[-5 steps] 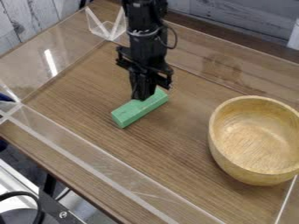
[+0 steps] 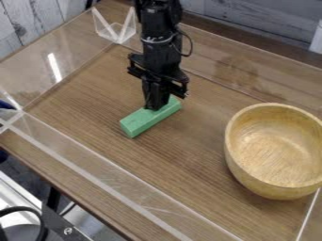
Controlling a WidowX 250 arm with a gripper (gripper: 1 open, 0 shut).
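Observation:
A green rectangular block (image 2: 147, 120) lies diagonally on the wooden table, left of center. The black robot gripper (image 2: 157, 99) hangs just over the block's upper right end, pointing down. Its fingers look shut, with nothing visible held; whether the tips touch the block cannot be told.
A large tan round bowl (image 2: 270, 151) sits on the right side of the table. A clear plastic piece (image 2: 113, 24) is at the top left, and black cables lie at the bottom left corner. The left and lower middle of the table are clear.
The gripper has shifted very slightly and its upper parts have turned a little. The green block stays in about the same place.

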